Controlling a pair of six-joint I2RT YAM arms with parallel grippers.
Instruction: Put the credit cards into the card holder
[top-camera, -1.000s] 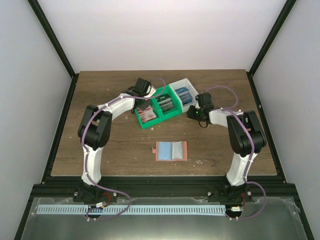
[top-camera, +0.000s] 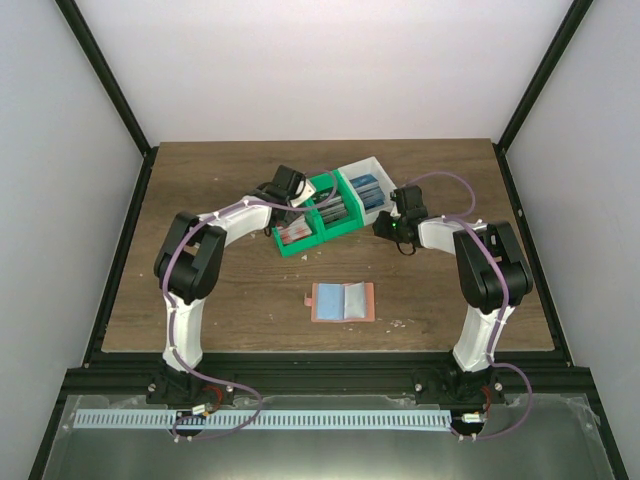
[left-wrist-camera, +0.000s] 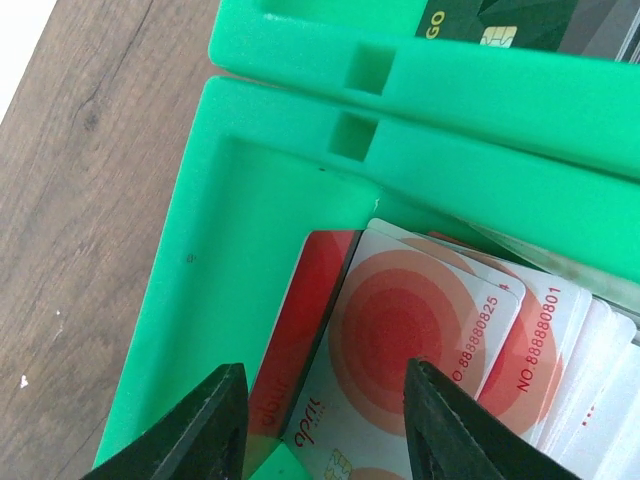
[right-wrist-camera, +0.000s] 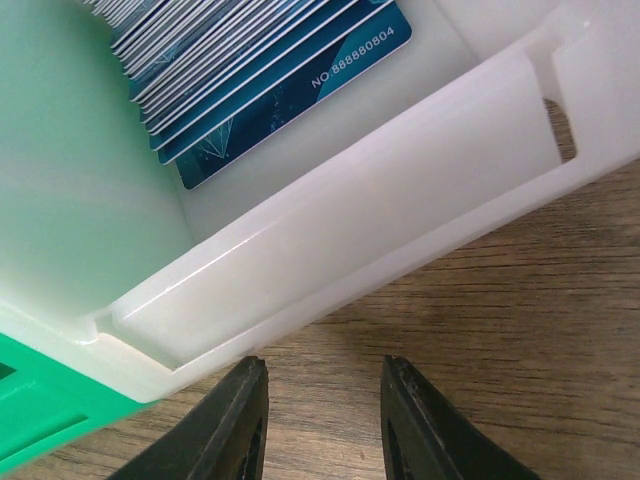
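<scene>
The card holder (top-camera: 342, 301) lies open on the table, pink-edged with pale blue and whitish inner leaves. In the left green bin (left-wrist-camera: 170, 330), white cards with red circles (left-wrist-camera: 402, 318) and a red one (left-wrist-camera: 299, 320) lean in a stack. Over that bin hangs my left gripper, open, its fingertips near the front cards, nothing held. Dark green cards (top-camera: 330, 207) fill the middle bin. Blue cards (right-wrist-camera: 290, 95) stand in the white bin (right-wrist-camera: 400, 170). Beside that bin, above bare wood, my right gripper has its fingers apart and empty.
The three bins stand in a slanted row at the back of the table (top-camera: 240, 310). Bare wood lies between them and the holder. Purple hoses (top-camera: 440, 176) loop along both arms.
My left gripper has shifted slightly down in the top view, over the left bin. The right arm, bins and card holder look unmoved.
</scene>
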